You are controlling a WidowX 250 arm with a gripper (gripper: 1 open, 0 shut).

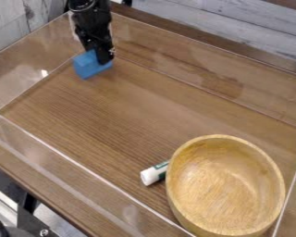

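My black gripper (93, 48) reaches down from the top left and is shut on a blue block (92, 65) at the upper left of the wooden table (138, 130). The block appears to rest on or just above the tabletop; I cannot tell which. The fingertips are partly hidden at the block's top.
A large tan oval bowl (224, 185) fills the lower right. A small white and green cylinder (154, 173) lies just left of the bowl. The middle and upper right of the table are clear. Raised edges border the table at left and back.
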